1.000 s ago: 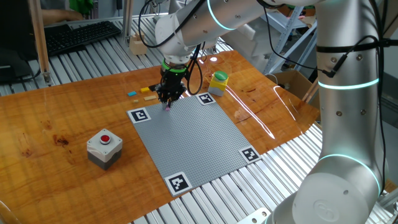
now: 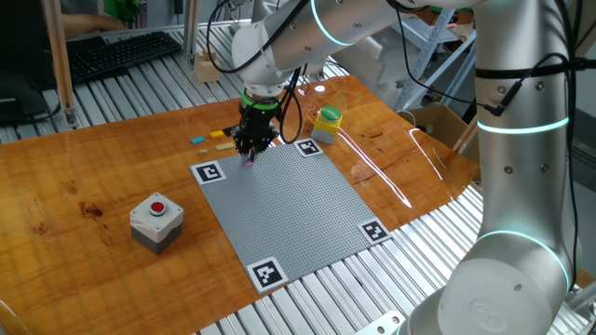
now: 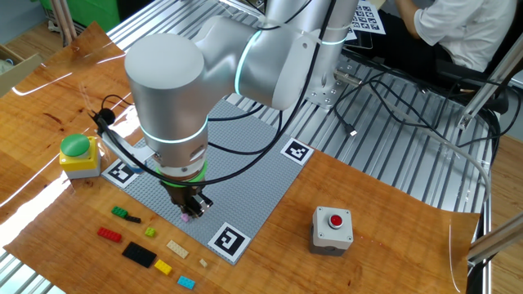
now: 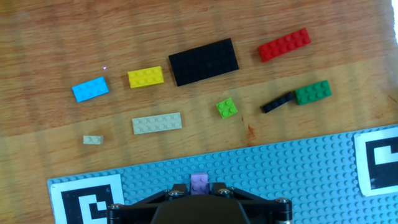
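A small purple brick sits between the fingertips of my gripper in the wrist view, with a dark finger close against each side. The fingers look shut on it. Below it lies the studded baseplate, grey in the exterior views. From outside, the gripper points down at the plate's edge nearest the loose bricks, between two corner markers. A bit of the purple brick shows under the fingers there. Whether it touches the studs or hangs just above them, I cannot tell.
Loose bricks lie on the wood beyond the plate, among them blue, yellow, black, red and lime. A red-button box and a green-button box flank the otherwise bare plate.
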